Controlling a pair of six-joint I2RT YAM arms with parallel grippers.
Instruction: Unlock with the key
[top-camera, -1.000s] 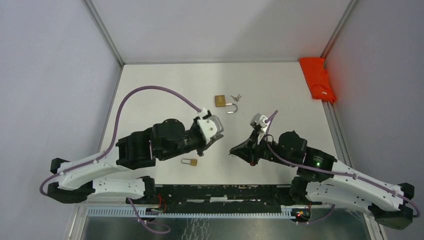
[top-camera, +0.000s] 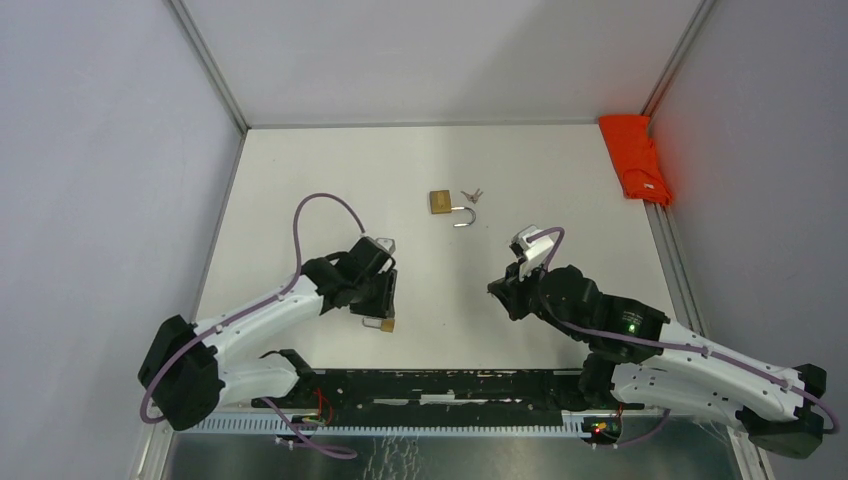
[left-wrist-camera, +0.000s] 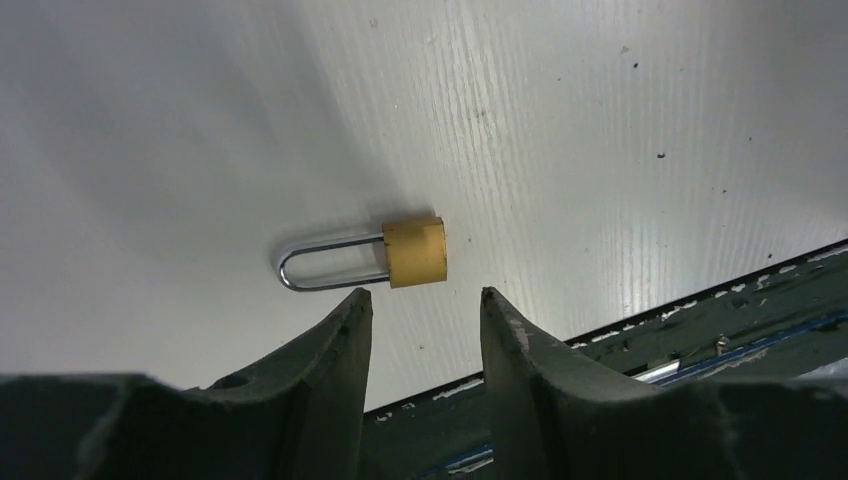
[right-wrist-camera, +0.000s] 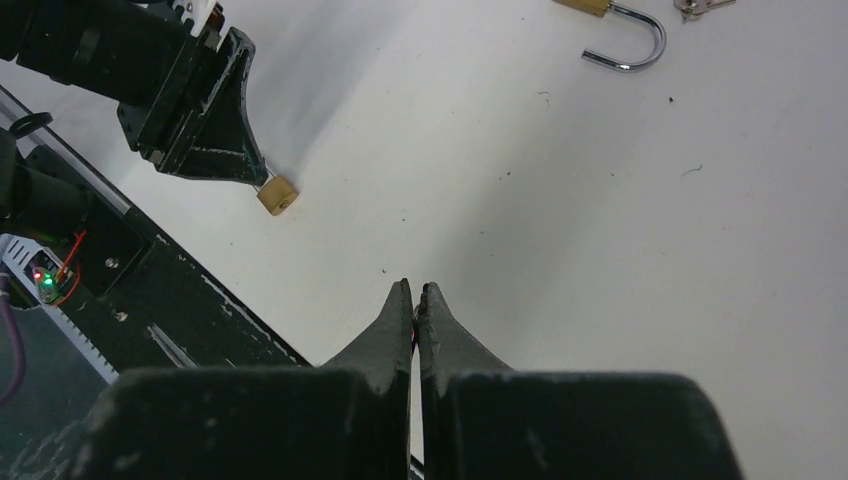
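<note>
A small brass padlock with a long shackle lies near the front edge; the left wrist view shows its body and closed-looking loop. My left gripper hangs just above it, fingers parted, nothing between them. A larger brass padlock lies at the back centre with its shackle swung out, and small keys beside it, also partly seen at the top of the right wrist view. My right gripper is shut over bare table, right of centre; whether anything thin is between its tips is unclear.
A red cloth lies at the back right corner. The white table is mostly clear. A dark rail with wiring runs along the front edge, close below the small padlock.
My left gripper has moved down and leftward from the centre to above the small padlock. My right gripper has shifted slightly to the right.
</note>
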